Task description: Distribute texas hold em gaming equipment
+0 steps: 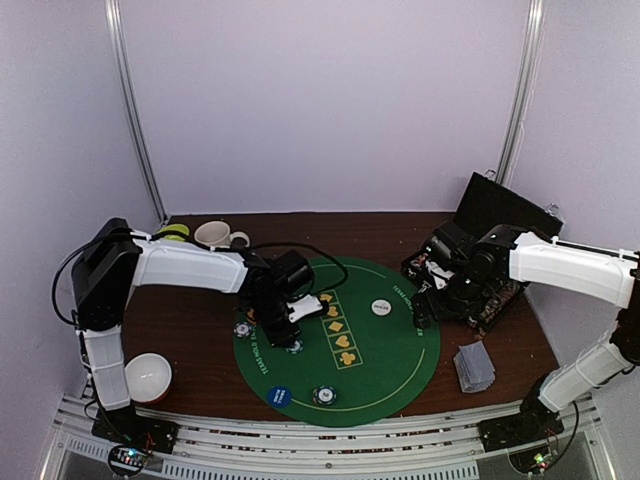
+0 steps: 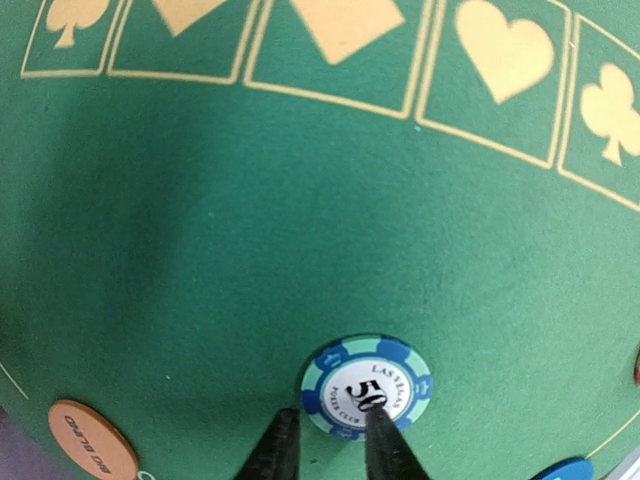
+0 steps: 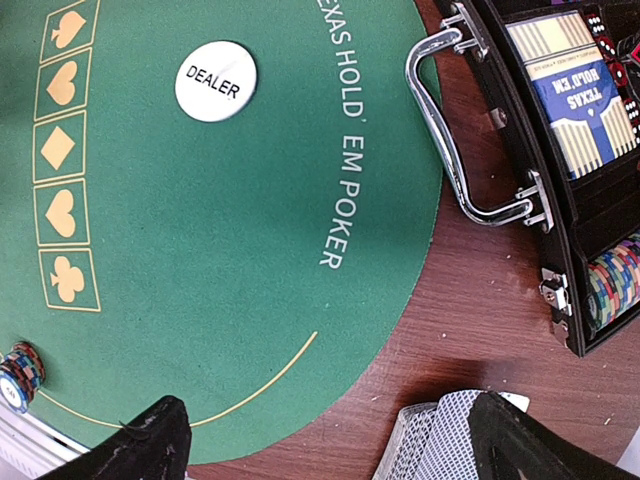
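My left gripper hangs low over the green mat (image 2: 200,250), fingers part open, just at the near edge of a flat 50 chip (image 2: 365,380). An orange big blind disc (image 2: 92,437) lies to its left, and a blue disc (image 1: 278,396) nearer the mat's front. A chip stack (image 1: 323,395) stands there too. My right gripper is open above the mat's right side, nothing between its fingers, over a card pile (image 3: 455,440). The white dealer button (image 3: 216,80) lies right of the card boxes. The open case (image 3: 555,170) holds chips and a Texas Hold'em deck.
A white bowl (image 1: 148,376) sits at front left, a mug (image 1: 213,234) and a yellow-green item (image 1: 174,230) at back left. The wooden table (image 1: 320,225) is clear at the back middle. The case's raised lid (image 1: 490,200) stands at back right.
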